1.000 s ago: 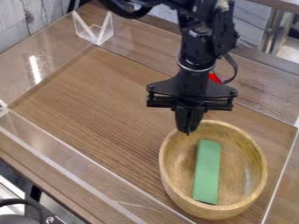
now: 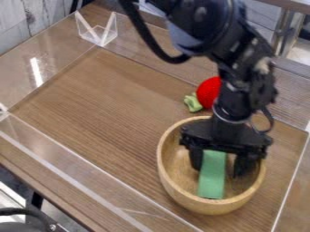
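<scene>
My black gripper [image 2: 224, 152] is low inside a tan bowl [image 2: 179, 177] at the lower right, open, its fingers reaching down on either side of the upper part of a green oblong block [image 2: 212, 181] lying in the bowl. Whether the fingers touch the block cannot be told.
A red round object [image 2: 208, 91] with a green object [image 2: 191, 102] beside it sits behind the bowl, partly hidden by the arm. A clear plastic item [image 2: 97, 27] stands at the top left. The wooden table [image 2: 85, 109] is bare on the left.
The gripper has moved down and right from above the bowl's back rim into the bowl, over the green block. More of the red object now shows.
</scene>
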